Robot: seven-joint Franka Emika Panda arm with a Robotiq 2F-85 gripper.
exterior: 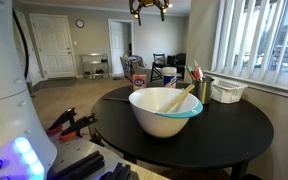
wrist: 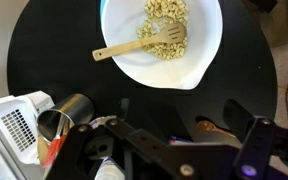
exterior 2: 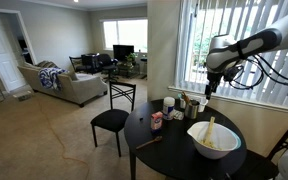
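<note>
My gripper hangs open high above the table, nothing between its fingers; it shows at the top of exterior view 1 [exterior: 150, 10]. A white bowl [wrist: 194, 70] with a light blue patch on its rim stands on the round black table [wrist: 54, 60]. In the wrist view, pale small pieces of food [wrist: 166, 14] lie in the bowl. A slotted wooden spoon [wrist: 134, 46] rests across them, its handle over the rim. The bowl lies beyond the fingertips in that view, well apart from them.
Beside the bowl stand a metal cup [wrist: 76, 108] with utensils, a white basket [exterior: 227, 91], a white jar [exterior: 169, 76] and a red container [exterior 2: 156, 121]. Another wooden utensil [exterior 2: 149, 142] lies on the table. Window blinds [exterior 2: 249, 50] hang behind the arm.
</note>
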